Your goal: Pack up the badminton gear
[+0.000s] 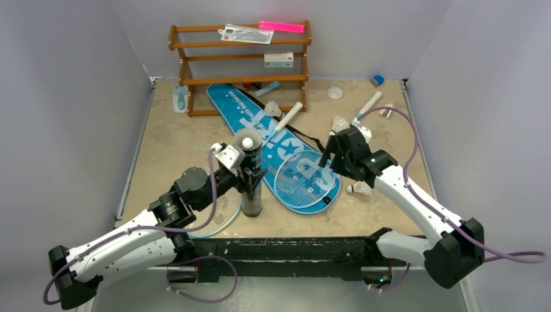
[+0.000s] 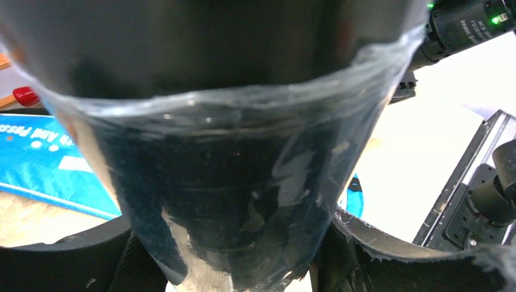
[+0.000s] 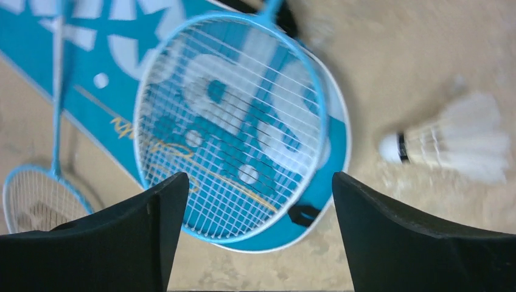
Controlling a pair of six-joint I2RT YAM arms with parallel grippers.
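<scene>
My left gripper (image 1: 255, 181) is shut on the dark shuttlecock tube (image 1: 252, 203), which stands upright left of the blue bag; a shuttlecock's white cork (image 1: 247, 143) shows in its mouth. The tube (image 2: 237, 176) fills the middle of the left wrist view. On the blue racket bag (image 1: 237, 110) lies a racket (image 1: 304, 175) with a white grip. My right gripper (image 1: 329, 158) is open and empty above the bag's right side. To the right of the bag, a shuttlecock (image 3: 447, 140) lies on its side. Another racket (image 1: 217, 218) is partly hidden under the left arm.
A wooden rack (image 1: 243, 81) stands at the back over the bag's far end. More shuttlecocks (image 1: 339, 124) and another white grip (image 1: 370, 104) lie at the back right, partly behind the right arm. Table space at the left is clear.
</scene>
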